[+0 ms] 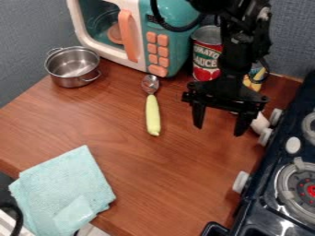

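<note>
My black gripper [218, 116] hangs open over the right part of the wooden counter, fingers pointing down, nothing between them. Behind it stand a red-labelled can [205, 57] and a second can [256, 77], partly hidden by my arm. A white cylindrical object [259, 122] lies just right of the gripper beside the stove. Left of the gripper lies a metal scoop with a yellow handle [150, 84].
A toy microwave [157, 51] stands at the back, a steel pot [73, 64] at back left. A pale blue cloth [62, 191] lies front left. A black stove [281, 207] fills the right. The middle counter [160, 175] is clear.
</note>
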